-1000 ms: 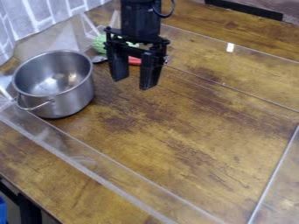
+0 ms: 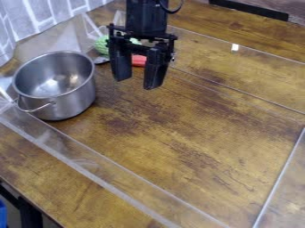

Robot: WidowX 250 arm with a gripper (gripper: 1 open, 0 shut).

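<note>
The black gripper [image 2: 138, 64] hangs over the back middle of the wooden table, its two dark fingers apart and pointing down, with bare wood visible between them. A steel pot [image 2: 53, 85] with a wire handle sits to its left. Behind the gripper lie a green object [image 2: 103, 44] and a red object [image 2: 137, 61], both partly hidden by it.
The table [image 2: 191, 142] is clear across the middle, front and right. Clear plastic edging runs along the left side and back corner. A small blue item [image 2: 4, 214] shows at the bottom left corner, off the tabletop.
The gripper has shifted slightly and now sits a little higher in the view than about a second ago. The pot has not moved.
</note>
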